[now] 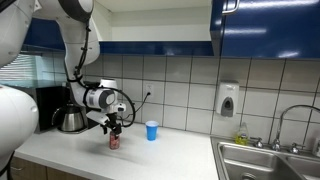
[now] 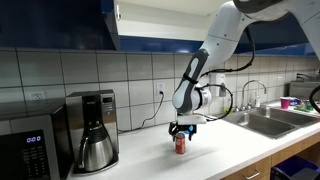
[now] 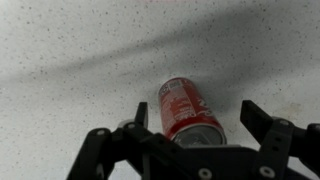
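Note:
A red can (image 1: 114, 141) stands upright on the white counter. In the wrist view the can (image 3: 187, 110) shows its red side and silver top, between and partly behind the open fingers. My gripper is open, with one dark finger on each side of the can and a gap showing on both sides. From exterior view 2 the gripper (image 2: 182, 131) hangs right at the top of the can (image 2: 180, 144). Whether a finger touches the can cannot be made out.
A blue cup (image 1: 151, 131) stands on the counter to the right of the can. Behind the arm is a metal carafe (image 1: 72, 119); a coffee maker (image 2: 95, 130) and a microwave (image 2: 28, 145) line the wall. A sink (image 1: 262, 163) lies far right.

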